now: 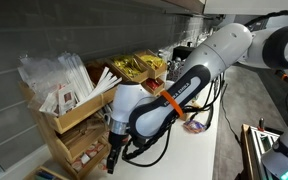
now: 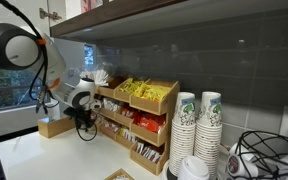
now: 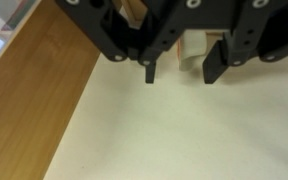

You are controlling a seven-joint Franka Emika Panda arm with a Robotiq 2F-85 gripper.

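My gripper has its two dark fingers apart in the wrist view. A small pale item with a brownish edge [image 3: 192,48] shows between and behind the fingers; whether they touch it cannot be told. In exterior view 1 the gripper [image 1: 112,158] is low, close to the front of the wooden shelf unit [image 1: 59,135]. The arm partly covers the shelf there. Exterior view 2 has the gripper [image 2: 89,133] at the left part of the shelf, just above the white table [image 2: 54,155].
White wrapped utensils [image 1: 69,85] fill the upper left bin, with yellow packets [image 1: 134,67] beside it. Stacked paper cups [image 2: 182,125] stand right of the shelf. A wooden edge [image 3: 44,90] runs along the left of the wrist view. Much of the table is bare.
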